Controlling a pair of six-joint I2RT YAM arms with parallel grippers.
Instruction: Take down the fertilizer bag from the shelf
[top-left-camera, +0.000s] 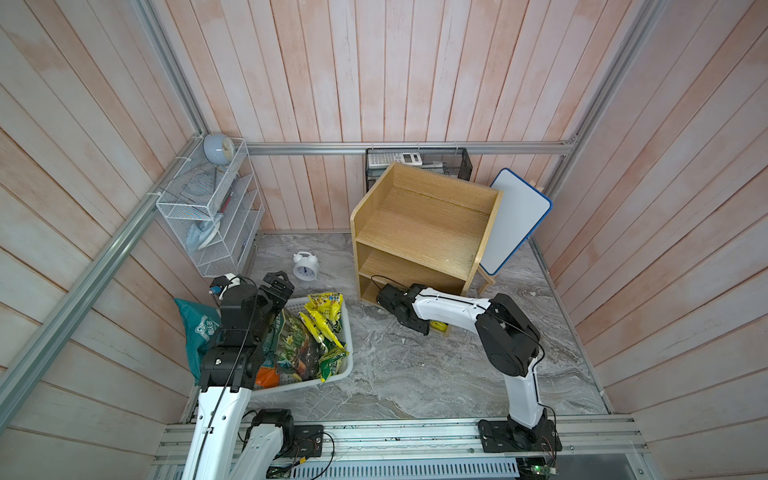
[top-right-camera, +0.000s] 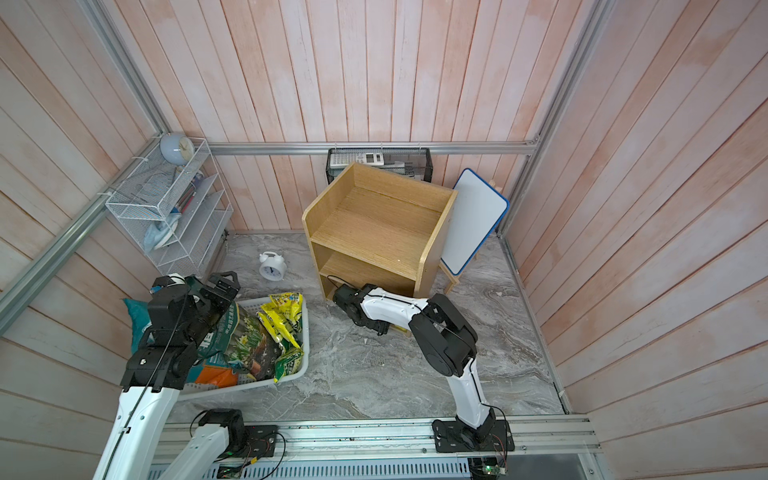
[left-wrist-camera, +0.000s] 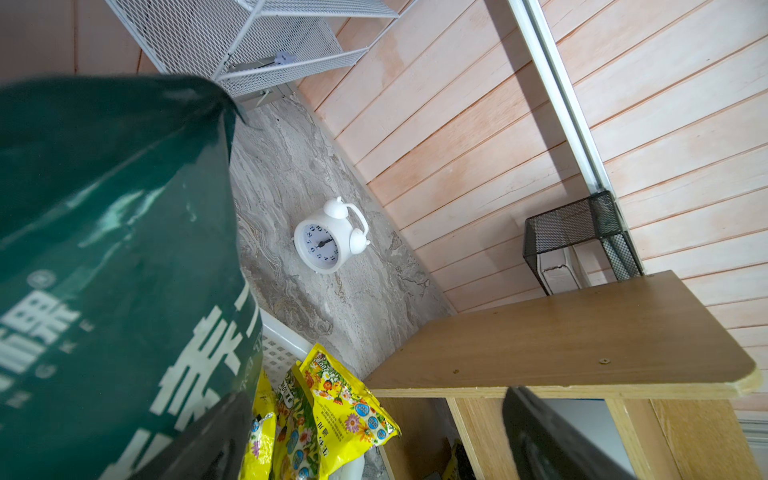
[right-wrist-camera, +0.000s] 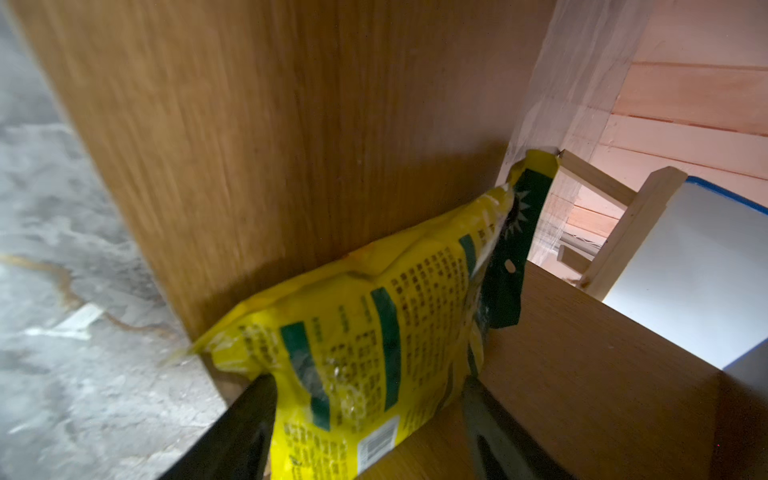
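Note:
In the right wrist view a yellow fertilizer bag (right-wrist-camera: 368, 328) with green stripes rests inside the lower level of the wooden shelf (top-left-camera: 424, 224), its top end dark green. My right gripper is open, its fingers on either side of the bag's near part; whether they touch it I cannot tell. From above, the right arm mostly hides that bag at the shelf's front. My left gripper stands open over the basket (top-left-camera: 345, 364) of bags, beside a large dark green bag (left-wrist-camera: 112, 280).
A white alarm clock (top-left-camera: 305, 266) stands left of the shelf, a whiteboard (top-left-camera: 516, 216) leans at its right, and a wire rack (top-left-camera: 224, 244) is at the back left. The worktop at front right is clear.

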